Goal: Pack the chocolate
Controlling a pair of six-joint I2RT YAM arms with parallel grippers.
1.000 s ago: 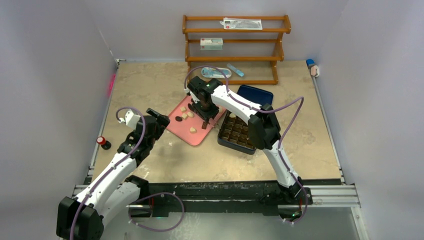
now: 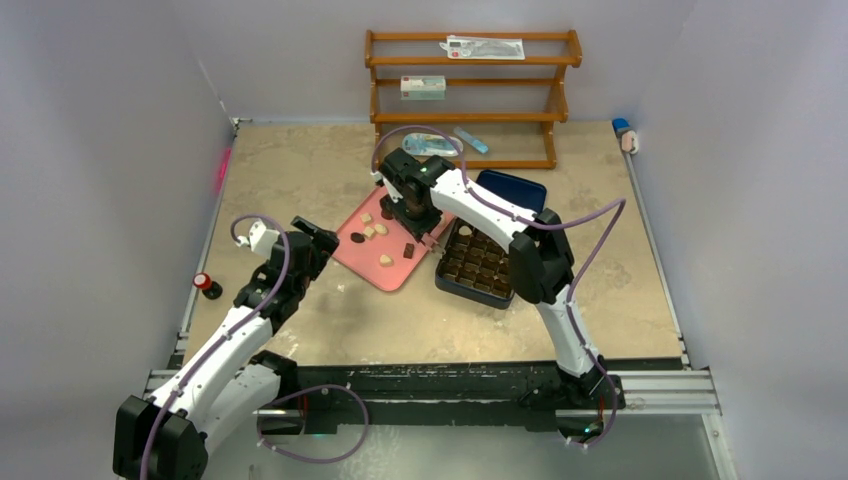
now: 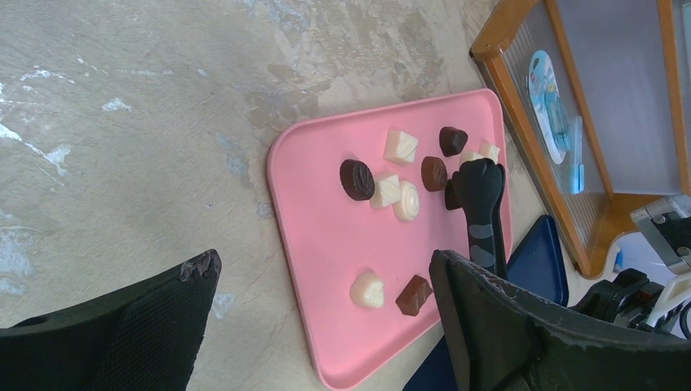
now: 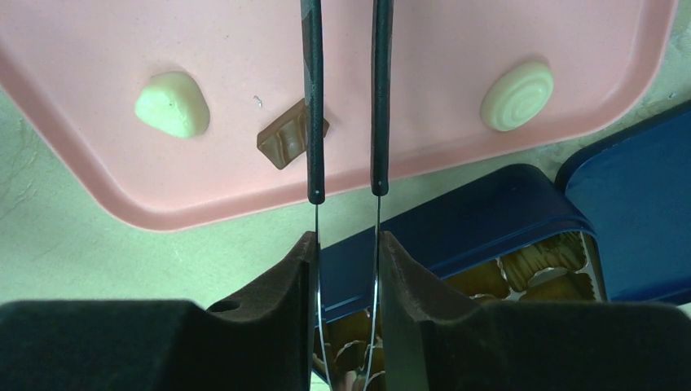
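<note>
A pink tray (image 2: 400, 268) holds several white and brown chocolates. My right gripper hangs over the tray near its edge, holding a pair of black-tipped tongs, their two long arms part open, with a brown chocolate (image 4: 285, 138) beside and partly behind one arm. A white chocolate (image 4: 171, 104) and an oval white piece (image 4: 515, 98) lie either side. The dark box (image 2: 470, 294) with a gridded insert stands right of the tray, partly under the right arm. My left gripper stands open just off the tray's left edge, nothing between its fingers.
A blue lid (image 2: 510, 185) lies behind the box. A wooden rack (image 2: 470, 117) with packages stands at the back. A red-capped bottle (image 2: 208, 287) is at the left. The table's front and right are clear.
The right arm has shifted slightly to the right, toward the box, uncovering more of the brown chocolate in the top view. The left arm has not moved.
</note>
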